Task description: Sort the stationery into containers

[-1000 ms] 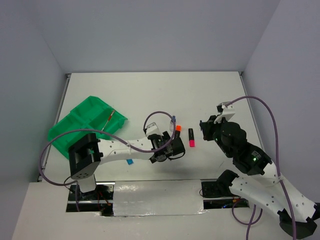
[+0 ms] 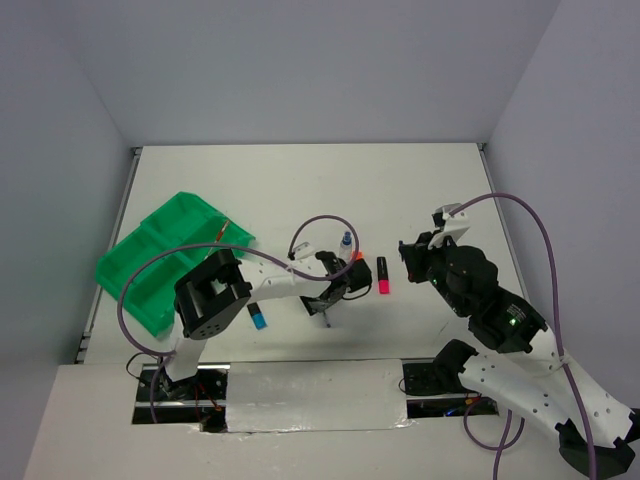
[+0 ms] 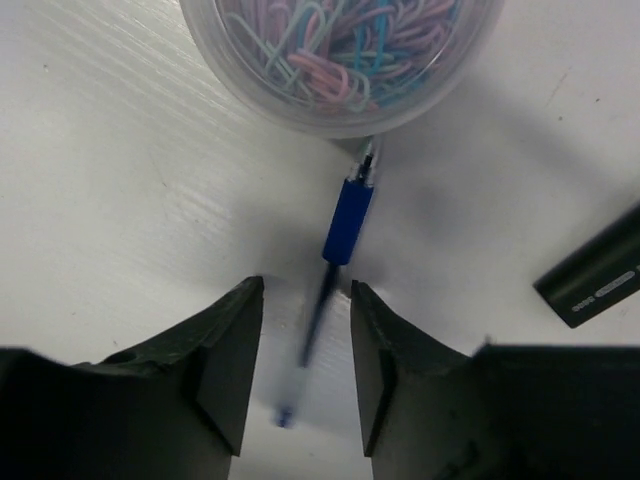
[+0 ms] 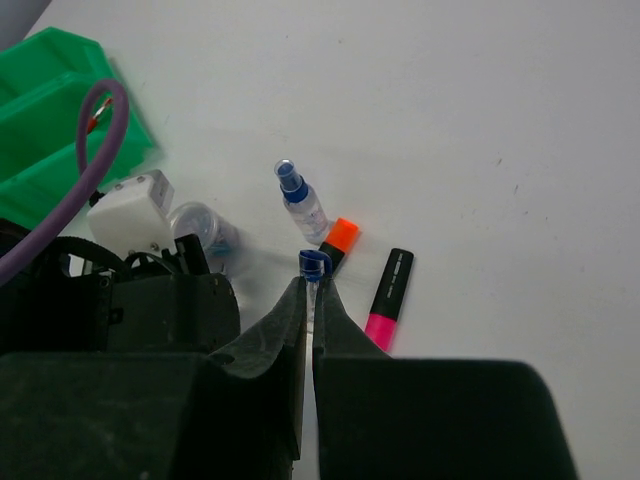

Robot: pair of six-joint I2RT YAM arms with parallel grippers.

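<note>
A pen with a blue grip (image 3: 347, 222) lies on the table in the left wrist view, its near part blurred and its far end meeting the paper-clip tub (image 3: 300, 105). My left gripper is over it with fingers apart, one on each side of the pen. At the right, my right gripper is shut on a small blue-ended item (image 4: 316, 264), raised above the table; most of it is hidden by the fingers. The green compartment tray (image 2: 118, 262) stands at the left, a red-orange pen (image 2: 222, 231) in it, partly covered by the left arm.
A pink-and-black highlighter (image 2: 382, 275), an orange-and-black highlighter (image 4: 342, 237) and a spray bottle (image 4: 306, 208) lie or stand between the arms. Close to the left arm is a blue-and-black highlighter (image 2: 257, 315). The table's back is clear.
The left arm has shifted, its elbow moving right and its gripper slightly back. More of the blue highlighter and the pen below the gripper now show. The right arm looks still.
</note>
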